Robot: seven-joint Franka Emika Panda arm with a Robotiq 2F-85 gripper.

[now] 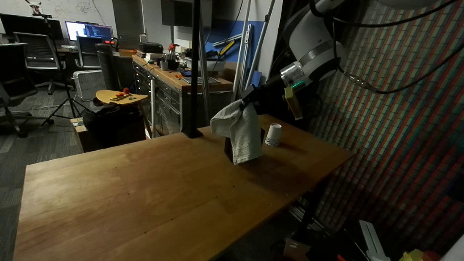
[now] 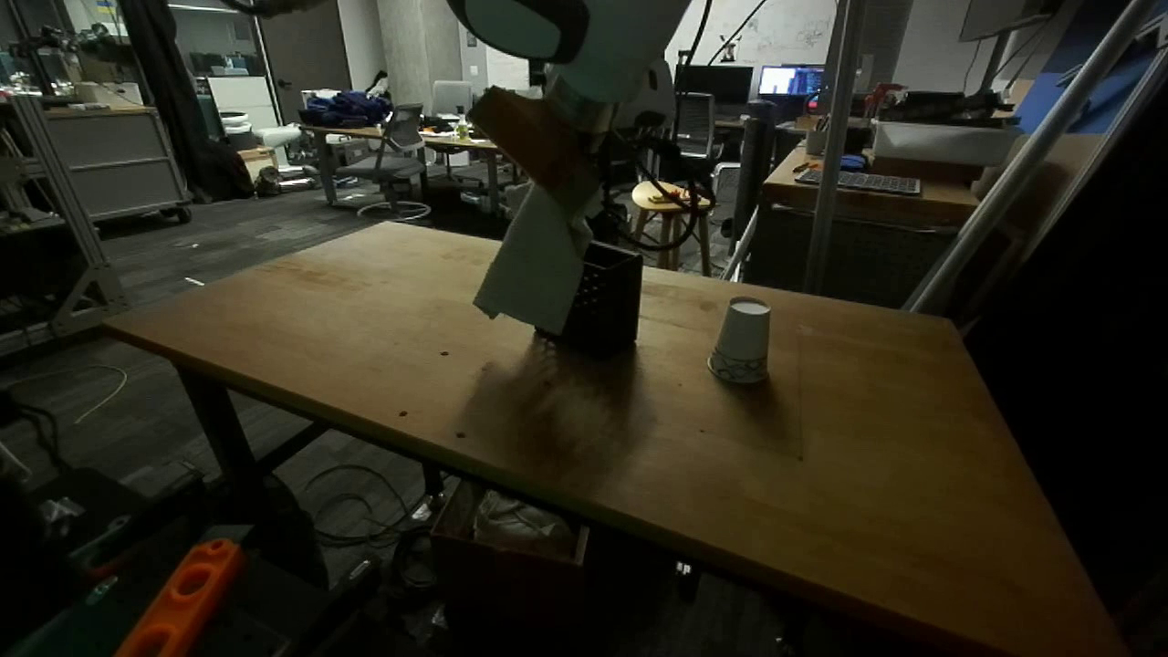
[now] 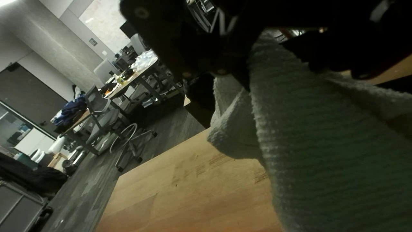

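Observation:
A pale ribbed cloth (image 1: 245, 132) hangs from my gripper (image 1: 243, 103), which is shut on its upper end. In the second exterior view the cloth (image 2: 533, 263) drapes in front of and beside a black perforated box (image 2: 610, 297) standing on the table. From the first exterior view, most of that box (image 1: 228, 148) is hidden behind the fabric. Close up in the wrist view, the cloth (image 3: 328, 154) fills the right side, and its top runs up between dark fingers. Whether its lower end touches the box or the table, I cannot tell.
An upside-down white paper cup (image 1: 273, 134) stands on the table close to the box. The wooden table (image 1: 130, 187) is otherwise bare, with wide free room at its left and front. A black post (image 1: 194, 87) rises at the back edge.

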